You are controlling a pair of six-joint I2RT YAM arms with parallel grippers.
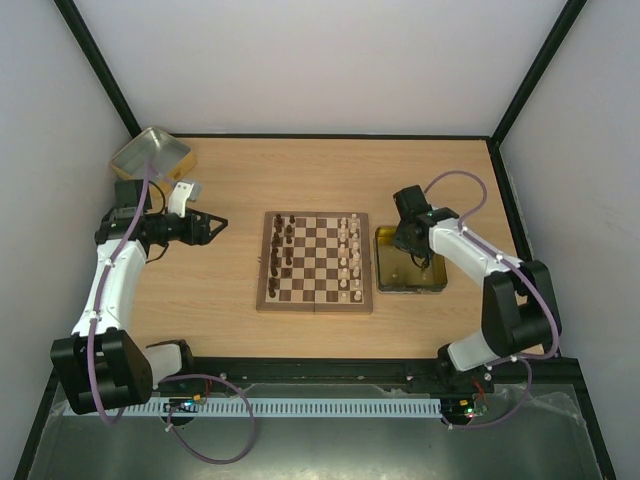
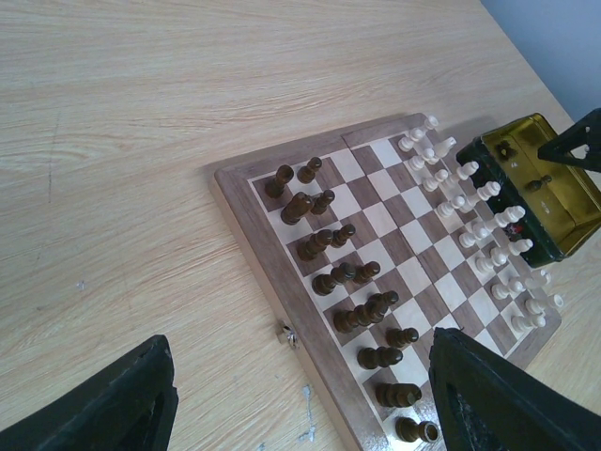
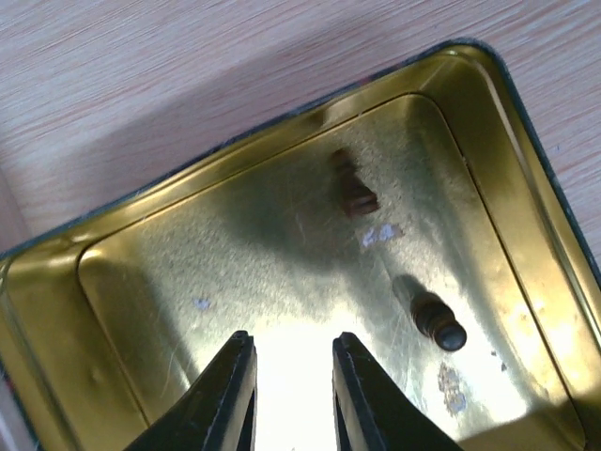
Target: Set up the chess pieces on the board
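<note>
The chessboard lies mid-table, dark pieces along its left side and white pieces along its right. Two dark pieces remain visible in the gold tray: a blurred dark piece near one long wall, and another dark piece to its right. Over that tray hangs my right gripper, its fingers parted with only bare tray floor showing between them. My left gripper is left of the board, fingers wide apart and nothing between them.
At the table's back left stands a second metal tray. The gold tray sits close against the board's right side, its rim raised. Bare wood is free behind the board and between the left gripper and the board.
</note>
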